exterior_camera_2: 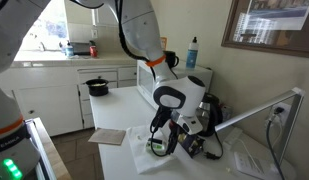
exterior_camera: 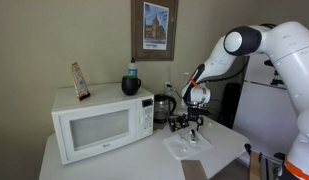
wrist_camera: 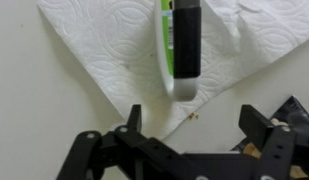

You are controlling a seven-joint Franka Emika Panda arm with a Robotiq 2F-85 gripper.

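A white object with a green label and a black band [wrist_camera: 187, 45] lies on a white paper towel [wrist_camera: 104, 45] in the wrist view. One rounded white end of it points toward my gripper. The fingers stand wide apart with nothing between them, the fingers [wrist_camera: 134, 117] on either side of that end and short of it. In exterior view 2 the gripper [exterior_camera_2: 166, 138] hangs low over the towel, near the small green-and-white object [exterior_camera_2: 154, 141]. Exterior view 1 shows the object too small to make out.
A dark packet [wrist_camera: 292, 113] lies near the right finger. Close behind the arm are dark items [exterior_camera: 178, 122] and a kettle [exterior_camera: 164, 106]; the microwave [exterior_camera: 102, 124] stands left. A flat brown board [exterior_camera_2: 107, 136] rests beside the towel. The table's left part holds a black pot in exterior view 2.
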